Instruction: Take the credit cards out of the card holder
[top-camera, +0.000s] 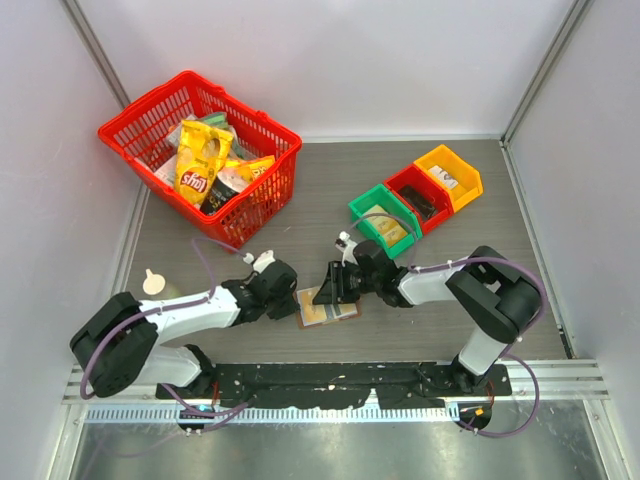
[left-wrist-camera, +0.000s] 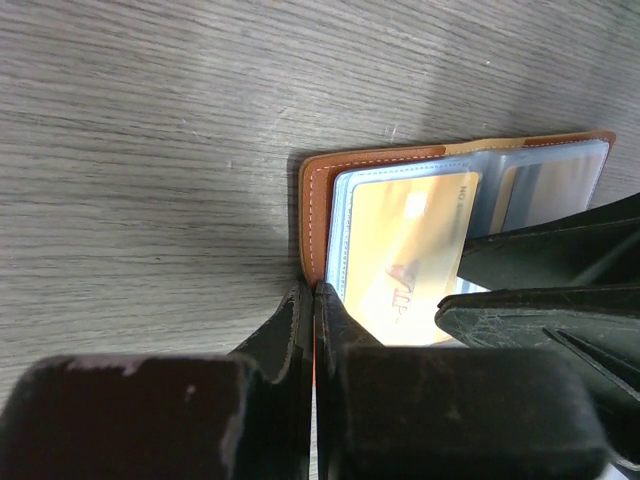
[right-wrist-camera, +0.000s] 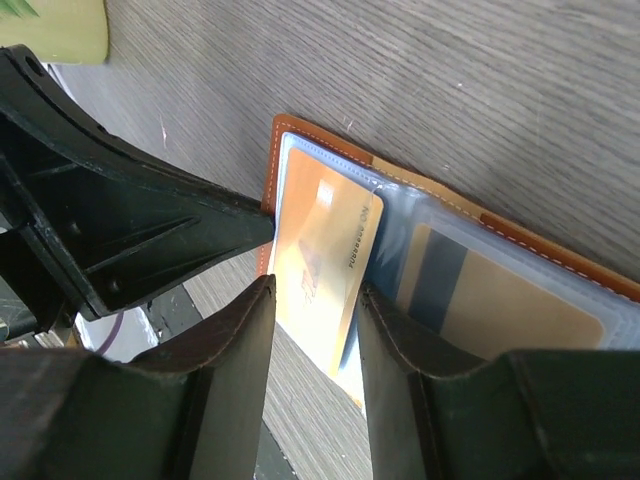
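Note:
A brown leather card holder (top-camera: 349, 312) lies open on the table between my grippers, with clear sleeves holding a yellow card (left-wrist-camera: 395, 255) and other cards. My left gripper is shut on the holder's edge, beside the yellow card, the thin leather pinched between its fingers. My right gripper is over the cards, its fingers apart at the yellow card (right-wrist-camera: 315, 250), one fingertip near each side of it; whether they touch it I cannot tell.
A red basket (top-camera: 270, 135) of snacks stands at back left. Green, red and yellow bins (top-camera: 465, 185) are at back right. A pale bottle (top-camera: 158, 287) stands at the left. The table behind the holder is clear.

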